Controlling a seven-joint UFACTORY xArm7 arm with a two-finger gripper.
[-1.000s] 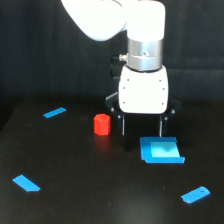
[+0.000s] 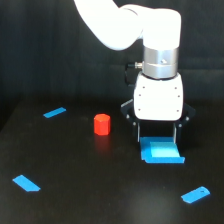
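A small red block (image 2: 102,125) stands on the dark table, left of my gripper and apart from it. On the right lies a light blue square patch (image 2: 161,155). My gripper (image 2: 157,138) points down above the back part of this patch, partly covering it. Its two dark fingers stand apart, and no solid object shows between them. Only the dark table appears between the fingers just under the white housing. The height of the fingertips above the table is hard to judge.
Blue tape strips lie flat at the back left (image 2: 54,112), the front left (image 2: 26,184) and the front right (image 2: 195,195). The table is otherwise bare, with wide free room in the middle and front. A dark backdrop closes off the rear.
My gripper has moved right, from between the red block and the blue patch to above the patch. The red block and tape strips have stayed in place.
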